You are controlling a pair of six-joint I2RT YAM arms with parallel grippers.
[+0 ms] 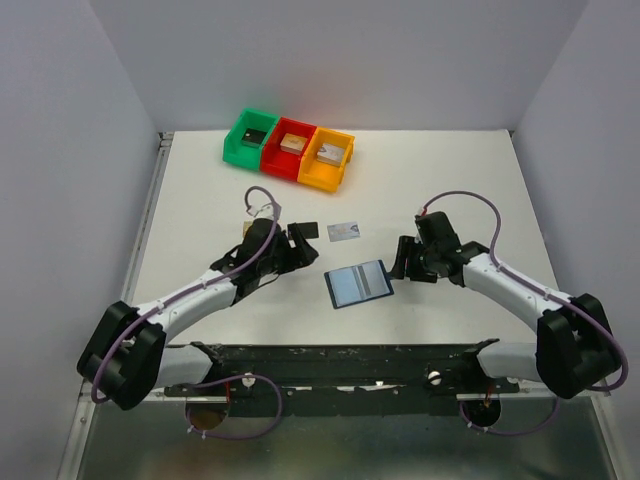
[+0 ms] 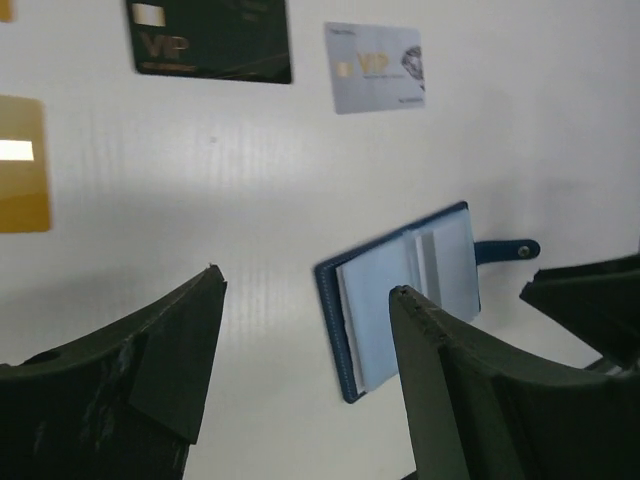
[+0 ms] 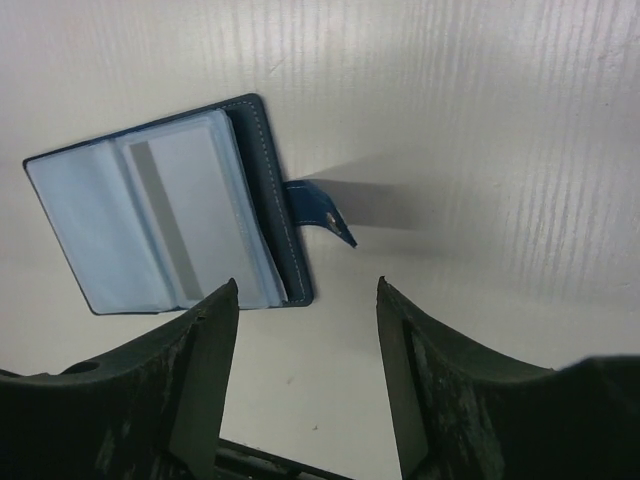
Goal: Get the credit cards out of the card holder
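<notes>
The dark blue card holder (image 1: 360,284) lies opened flat near the front middle, its clear sleeves up and its strap (image 3: 318,208) pointing right. Behind it on the table lie a black card (image 2: 210,38) and a silver card (image 2: 375,68). A gold card (image 2: 20,165) is at the left edge of the left wrist view, with a corner of another gold one; the left arm mostly covers them from above. My left gripper (image 1: 306,250) is open and empty, above the table left of the holder. Open and empty too, my right gripper hovers at the holder's strap side.
Green (image 1: 240,152), red (image 1: 274,160) and yellow (image 1: 318,174) bins stand joined at the back, each with something inside. The table (image 1: 460,175) is bare at the right and back right. The black right gripper's tip enters the left wrist view at right.
</notes>
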